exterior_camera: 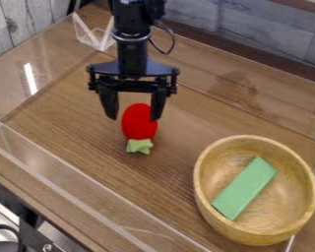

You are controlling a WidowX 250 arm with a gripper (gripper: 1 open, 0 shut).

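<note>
A black robot arm stands at the upper middle of the camera view, its gripper [134, 98] open with one finger on either side above a red object [139, 122] on the wooden table. A small light green piece [139, 147] sticks out from under the red object's near end. Whether the fingers touch the red object cannot be told.
A yellow bowl [283, 217] at the lower right holds a green block [244, 188]. The wooden table [68, 148] is clear to the left and at the upper right.
</note>
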